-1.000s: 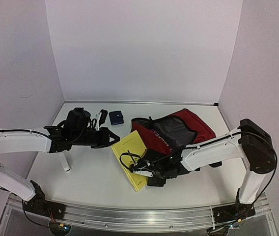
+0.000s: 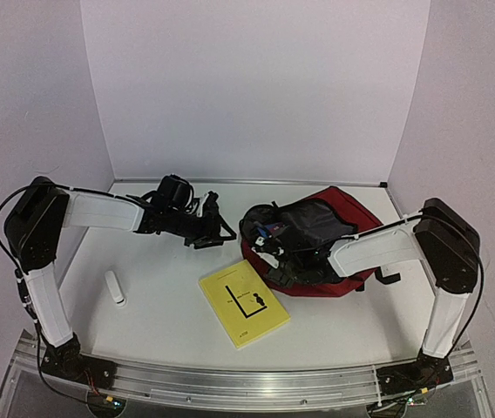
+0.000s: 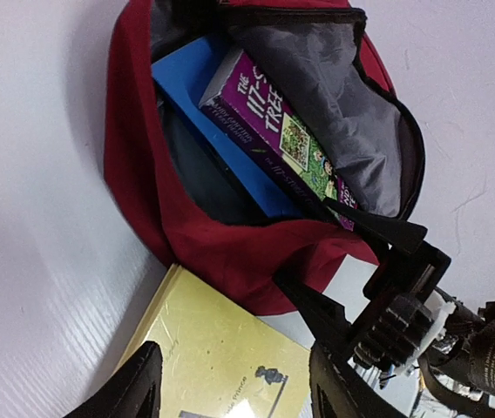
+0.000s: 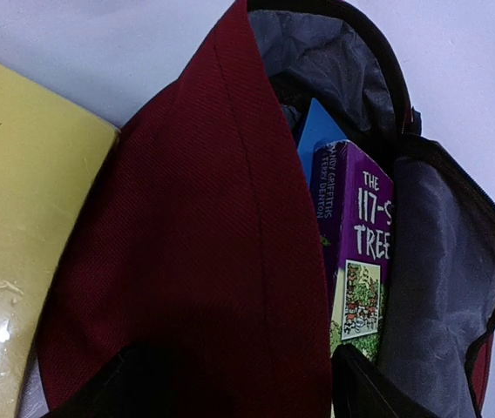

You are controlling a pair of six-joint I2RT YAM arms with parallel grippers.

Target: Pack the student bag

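Note:
The red and grey bag (image 2: 348, 209) lies on its side, mouth towards the left. Inside it are a purple book, "The 117-S… Tree…" (image 3: 269, 122), and a blue flat item (image 3: 230, 161). Outside, just below the mouth, a yellow book (image 2: 243, 305) lies flat on the table. Open at the bag's near rim, my right gripper has one finger outside and the other over the opening; the red flap (image 4: 221, 226) runs between its fingers. My left gripper is open above the table left of the bag, nothing between its fingers.
A small white oblong item (image 2: 114, 287) lies at the table's left. A black item (image 2: 388, 277) shows beside the bag at the right. Bare table surrounds the white item.
The yellow book, earlier tilted by the right gripper, now lies flat nearer the front. The right gripper has moved up to the bag's rim. The left gripper has moved right; the dark wallet no longer shows.

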